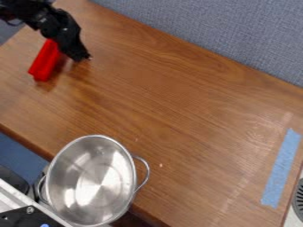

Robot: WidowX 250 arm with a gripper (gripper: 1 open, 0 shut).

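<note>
At the upper left of the camera view a black gripper (78, 53) reaches down to the wooden table (178, 106). A red elongated object (45, 62) lies tilted just left of it, close against or touching it. The gripper looks shut, with nothing visible between its fingertips; its far side is partly hidden by its own body.
A steel pot (92, 179) with two handles sits at the lower left edge of the table. A blue tape strip (279, 167) lies at the right. The middle and right of the table are otherwise clear.
</note>
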